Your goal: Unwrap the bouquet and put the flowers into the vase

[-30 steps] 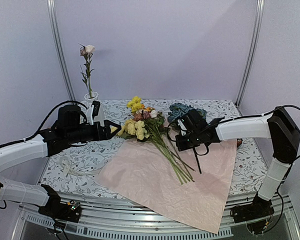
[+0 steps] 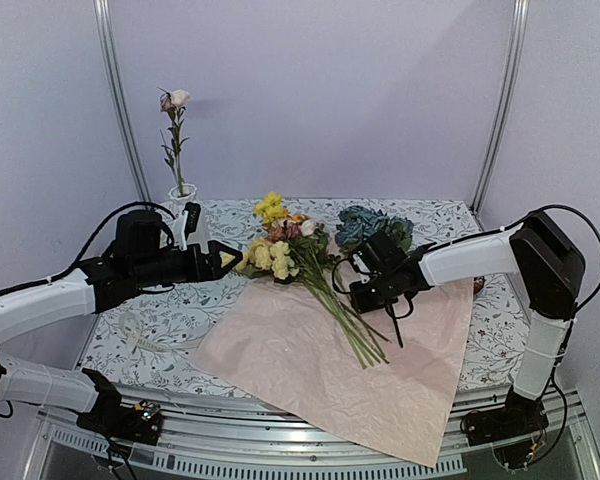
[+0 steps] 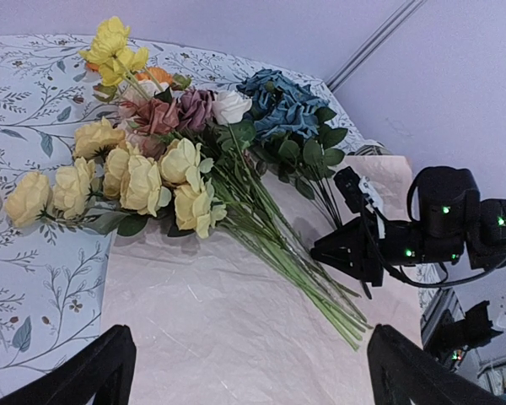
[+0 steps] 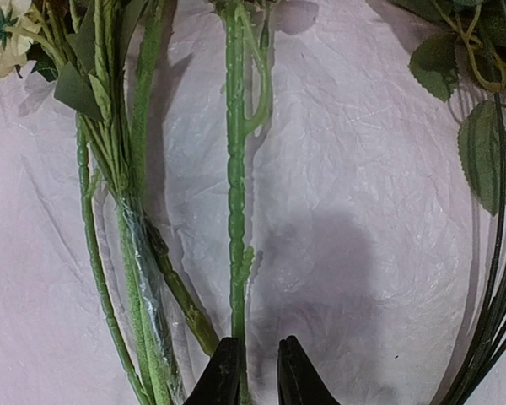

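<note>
The white vase stands at the back left, holding upright a pale rose and a brownish bloom. Yellow, white and dusky flowers lie with their stems towards the front right; blue flowers lie beside them. My left gripper is open and empty, left of the yellow blooms. Low over the stems is my right gripper. Its fingers stand close together with a narrow gap, and a green stem runs along the left finger's inner edge. Whether that stem is gripped cannot be told.
Pink paper lies under the stems, its front part bare and hanging over the table edge. A pale, clear loop rests on the patterned cloth at the left. Dark stems are right of my right gripper.
My right gripper has shifted slightly left and towards the front, down over the stems. The left arm, the vase and the flowers look the same.
</note>
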